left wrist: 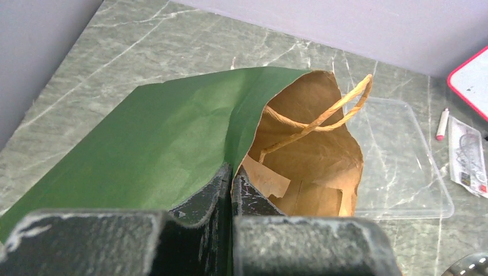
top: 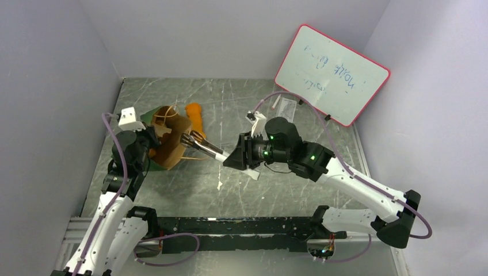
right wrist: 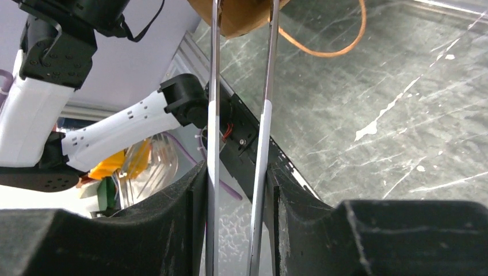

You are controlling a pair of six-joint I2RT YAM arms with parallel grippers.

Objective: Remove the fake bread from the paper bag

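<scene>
The paper bag, green outside and brown inside, lies tilted at the left with handles out and its mouth toward the middle. My left gripper is shut on its rim. My right gripper holds long metal tong-like fingers, part apart, pointing at the bag's mouth; whether anything is between them I cannot tell. An orange bread-shaped piece lies behind the right gripper's fingertips, in a clear tray. The inside of the bag is mostly shadowed.
A whiteboard leans at the back right, with a marker and a small plastic packet beside it. Grey walls bound the left, back and right. The front middle of the table is clear.
</scene>
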